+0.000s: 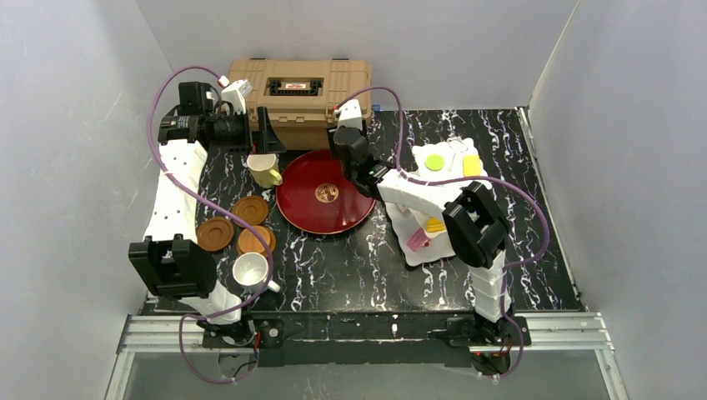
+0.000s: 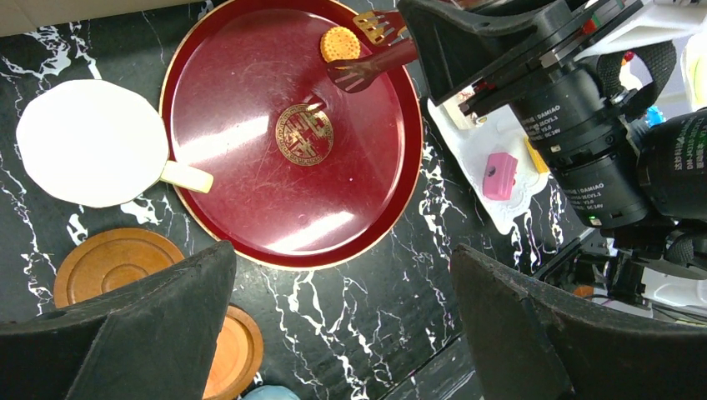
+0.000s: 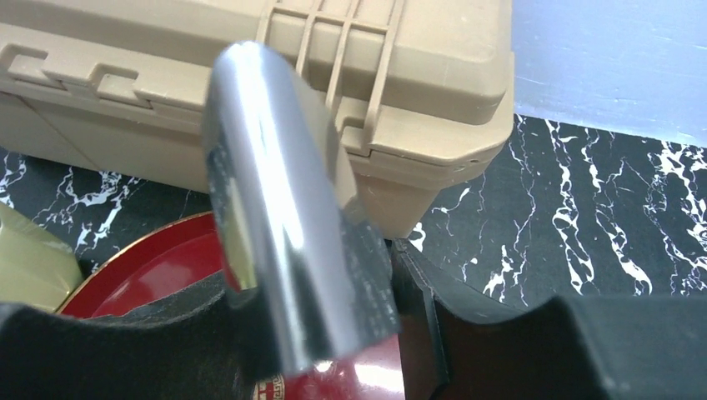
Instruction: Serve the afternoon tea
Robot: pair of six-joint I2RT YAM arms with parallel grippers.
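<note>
The round red tray [image 1: 313, 212] lies mid-table. A round yellow biscuit [image 2: 340, 44] rests on its far part, close beside the slotted tips of the metal tongs [image 2: 354, 75]. My right gripper has its fingers around these tongs, part way closed, over the tray's right rear. Open and empty, my left gripper [image 1: 268, 133] hangs above the yellow mug [image 1: 265, 172], left of the tray. Several brown coasters [image 1: 215, 234] lie at the left, in front of the yellow mug, with a white mug [image 1: 251, 271] nearest the front edge.
A tan case [image 1: 300, 96] stands along the back, close behind both grippers. At the right, a white scalloped tray [image 1: 425, 252] bears several sweets, including a pink block [image 2: 500, 176]; my right arm partly covers it. The table in front of the red tray is bare.
</note>
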